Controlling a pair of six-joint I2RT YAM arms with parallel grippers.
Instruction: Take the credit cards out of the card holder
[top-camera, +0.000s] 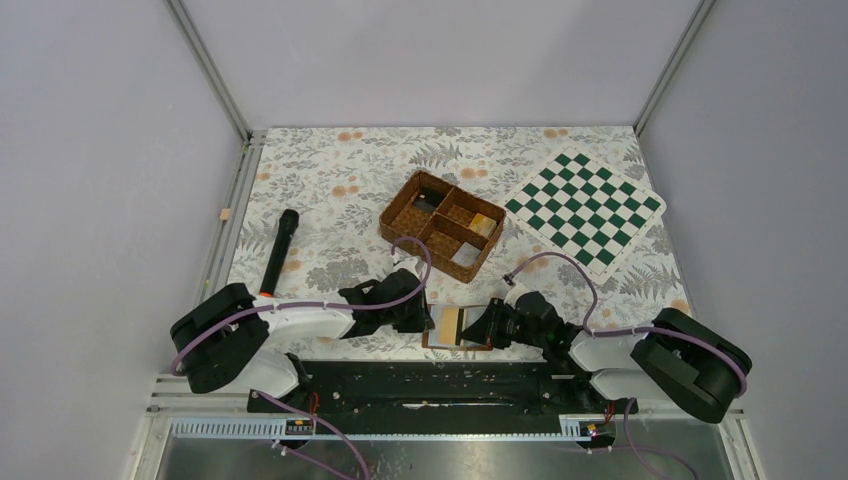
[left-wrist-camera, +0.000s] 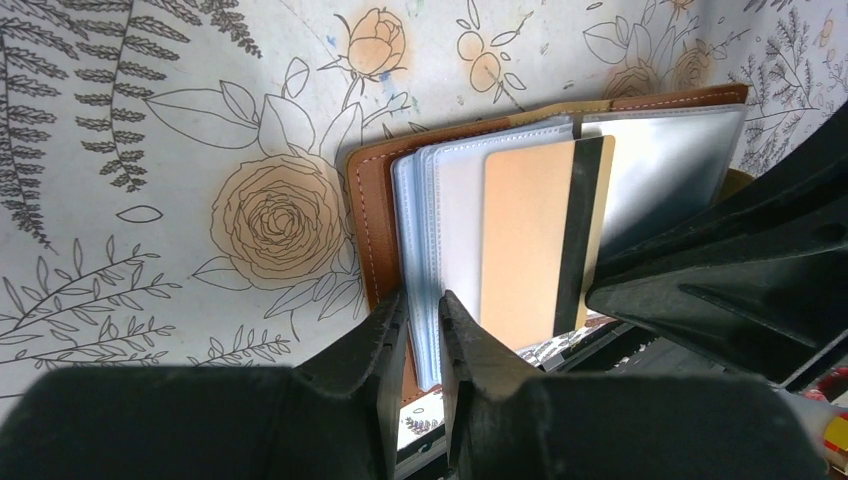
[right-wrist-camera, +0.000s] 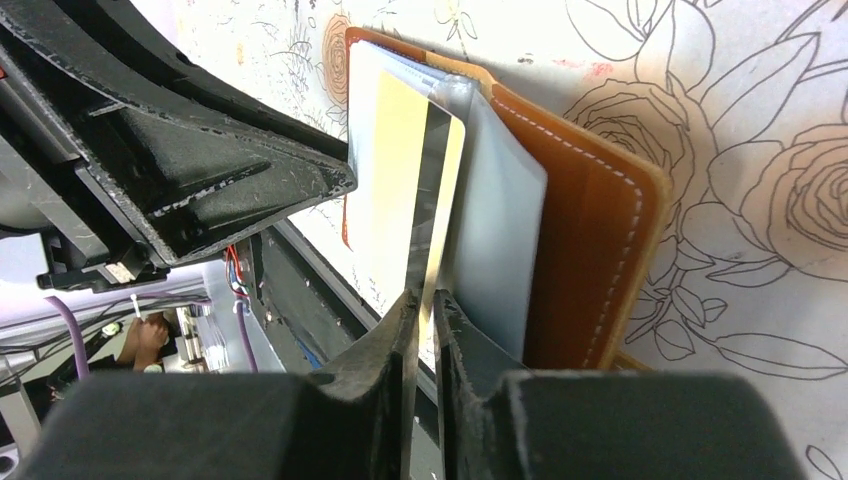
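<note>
The brown card holder (left-wrist-camera: 372, 220) lies opened out on the table in front of both arms. Its clear sleeves (left-wrist-camera: 412, 260) stand in a stack, and my left gripper is shut on their edge. A tan credit card (left-wrist-camera: 525, 240) with a black stripe sticks partly out of a sleeve toward the right. At the card's striped edge is my right gripper, its fingers slightly apart with that edge between their tips. Whether both tips touch the card cannot be told. From above, the arms hide part of the holder (top-camera: 426, 340).
A wicker basket (top-camera: 385, 222) with compartments stands behind the holder, some flat items inside. A green-and-white checkered board (top-camera: 585, 210) lies at the back right, a black microphone (top-camera: 280, 250) at the left. The tray-like front edge (top-camera: 430, 372) is close to the holder.
</note>
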